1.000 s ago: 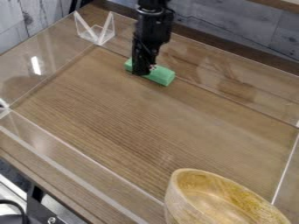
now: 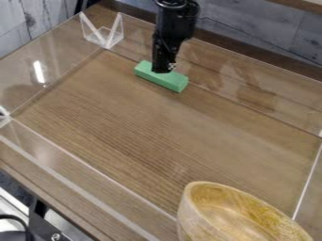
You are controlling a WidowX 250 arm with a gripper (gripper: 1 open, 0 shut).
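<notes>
A green rectangular block (image 2: 171,82) lies flat on the wooden table (image 2: 138,141) in the upper middle. The black gripper (image 2: 163,68) is just above and behind it, at the block's far edge, pointing down. Its fingers look shut; nothing shows between them. Whether it touches the block is hard to tell.
A large yellow bowl (image 2: 233,218) sits at the bottom right. A clear plastic V-shaped piece (image 2: 104,30) is at the upper left, near the wall. The middle and right of the table are otherwise clear.
The gripper has moved up and away toward the back, uncovering more of the green block, which has stayed in place.
</notes>
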